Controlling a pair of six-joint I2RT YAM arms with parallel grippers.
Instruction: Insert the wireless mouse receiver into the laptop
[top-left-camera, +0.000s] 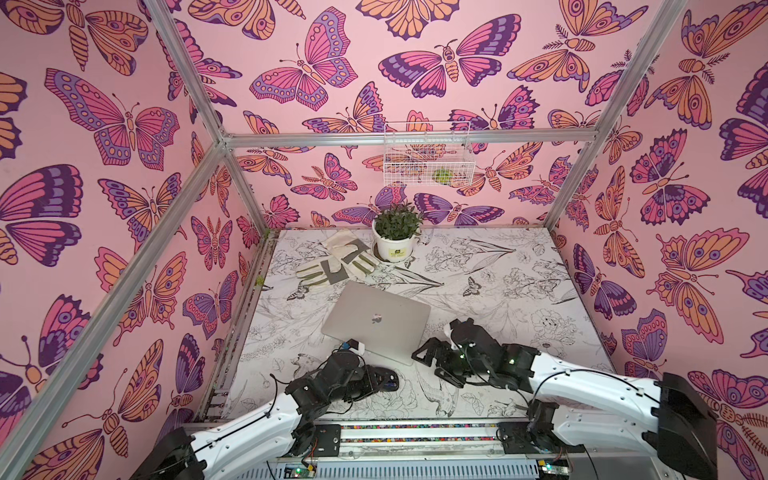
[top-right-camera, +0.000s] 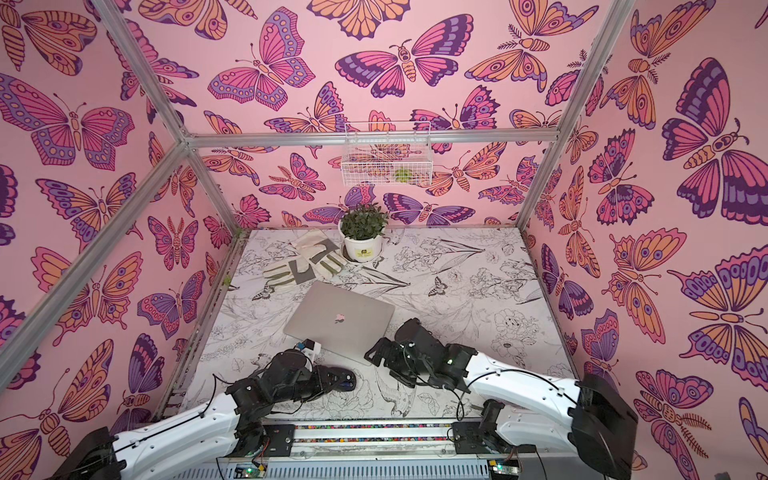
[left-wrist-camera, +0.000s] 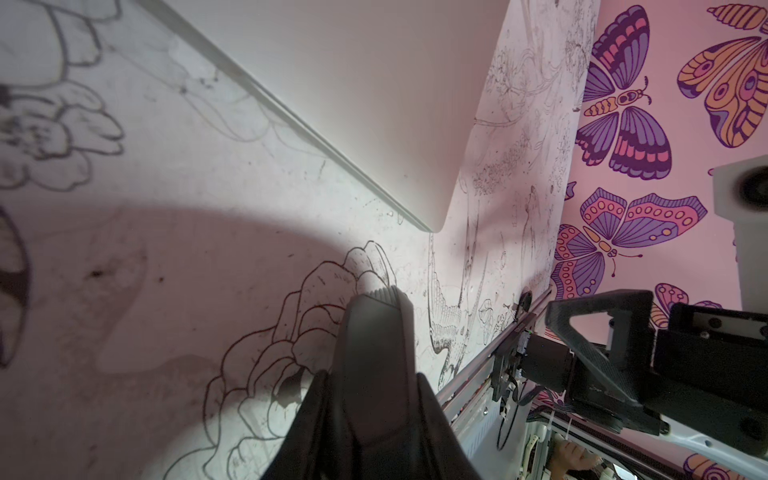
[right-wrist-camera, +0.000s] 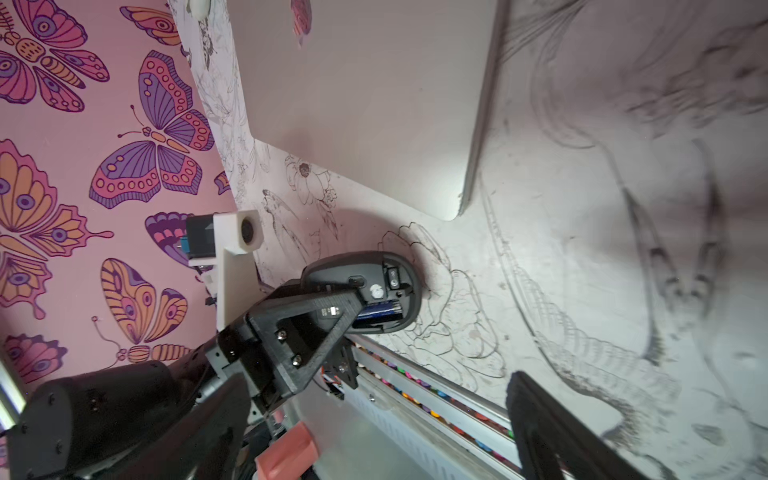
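A closed silver laptop lies in the middle of the table. Near the front edge, my left gripper is shut on a black mouse; in the right wrist view its underside faces up with the compartment open and a blue battery showing. In the left wrist view the mouse fills the space between the fingers. My right gripper stands open beside the laptop's front right corner, nothing clearly between its fingers. A receiver cannot be made out.
Work gloves and a potted plant stand behind the laptop. A wire basket hangs on the back wall. The right part of the table is clear.
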